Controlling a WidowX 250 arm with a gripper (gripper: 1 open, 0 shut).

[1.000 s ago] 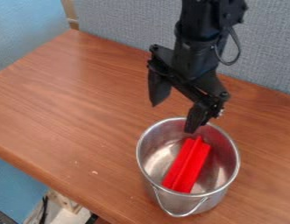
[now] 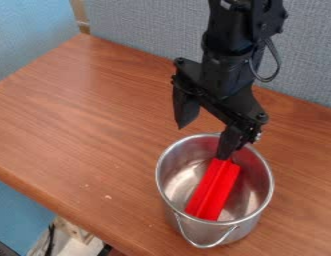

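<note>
A metal bucket [image 2: 177, 199] with a wire handle stands on the wooden table at the front right. Inside it lies a red bar-shaped object [image 2: 212, 191], slanting toward the back right. My black gripper [image 2: 205, 128] is open above the bucket's back half, its fingers spread and angled downward. The right fingertip is at the back rim, close over the red object's far end; whether it touches is unclear. The left finger hangs higher, outside the bucket to the back left.
The wooden table [image 2: 81, 115] is clear on the left and behind. A grey padded wall [image 2: 141, 25] runs along the back. Cables and a frame piece show below the table edge at lower left.
My arm is very slightly further to the right than it was about a second ago. The bucket and red object look unmoved.
</note>
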